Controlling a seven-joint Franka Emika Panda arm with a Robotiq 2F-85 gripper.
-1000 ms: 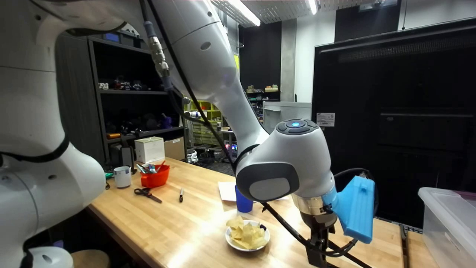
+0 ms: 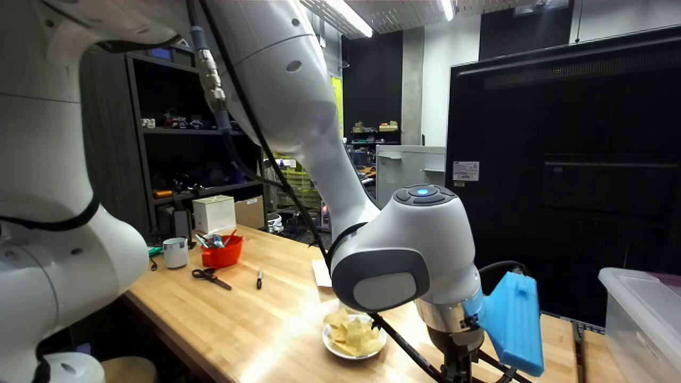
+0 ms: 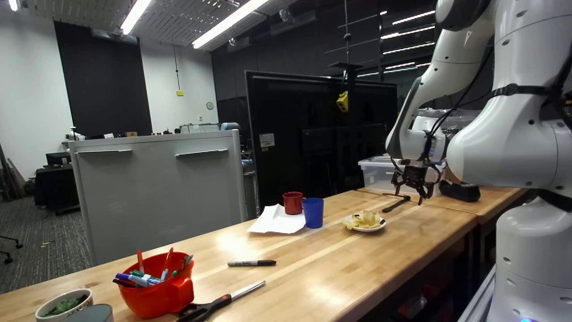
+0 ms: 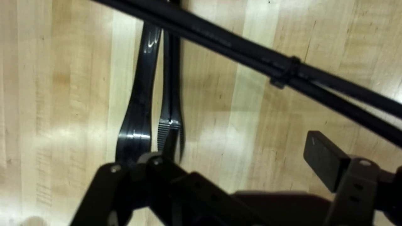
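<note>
My gripper (image 3: 409,196) hangs low over the far end of the table, its fingers apart and nothing held between them. Beneath it, two long black utensil pieces (image 4: 142,79) lie side by side on the wood, perhaps a pair of tongs; the right one has a ridged end. In the wrist view the left finger (image 4: 171,145) overlaps that ridged end, while the right finger (image 4: 324,160) is over bare wood. Contact cannot be judged. The black utensil (image 3: 395,205) also shows beside the gripper in exterior view 2.
A plate of chips (image 3: 366,221) stands close by. Farther along are a blue cup (image 3: 313,212), a red mug (image 3: 293,203), a marker (image 3: 252,263), scissors (image 3: 220,303) and a red pen container (image 3: 155,290). A clear bin (image 2: 641,319) sits beyond the gripper.
My arm's wrist has come down and tilted slightly, bringing the gripper lower toward the table. In exterior view 1 the blue cup is now hidden behind the arm.
</note>
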